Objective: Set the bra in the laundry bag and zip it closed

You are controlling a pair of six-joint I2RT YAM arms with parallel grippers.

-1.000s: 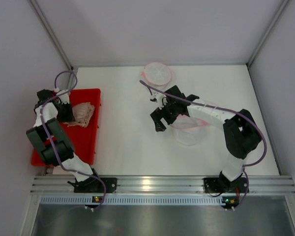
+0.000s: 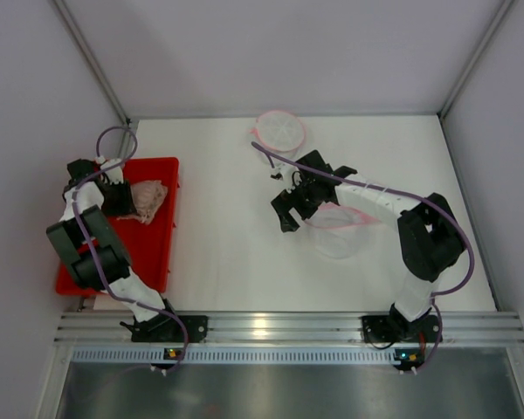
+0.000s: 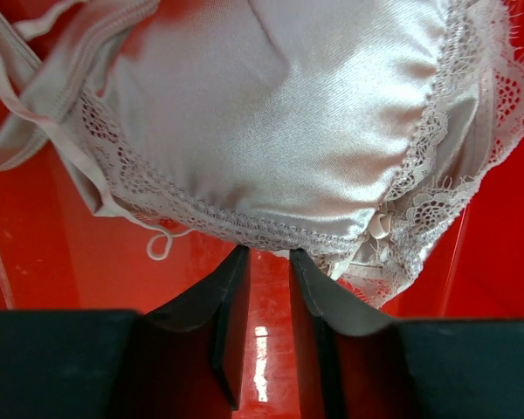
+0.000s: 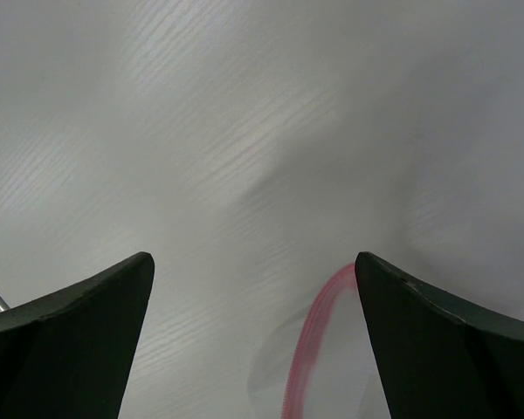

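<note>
The pale satin bra (image 2: 147, 199) with lace edging lies in the red bin at the left. In the left wrist view, the bra's cup (image 3: 279, 113) fills the upper half, straps to the left. My left gripper is partly open, fingertips at the lower lace edge; no cloth shows clearly gripped. A white mesh laundry bag (image 2: 336, 237) with a pink band lies flat on the right of the table, partly under my right arm. My right gripper stands wide open and empty, the bag's pink edge (image 4: 307, 349) near its right finger.
The red bin (image 2: 168, 249) has raised walls around the bra. A round white mesh piece with pink trim (image 2: 279, 133) lies at the back of the table. Bare white table (image 2: 223, 227) separates the bin from the bag.
The right arm has shifted slightly right.
</note>
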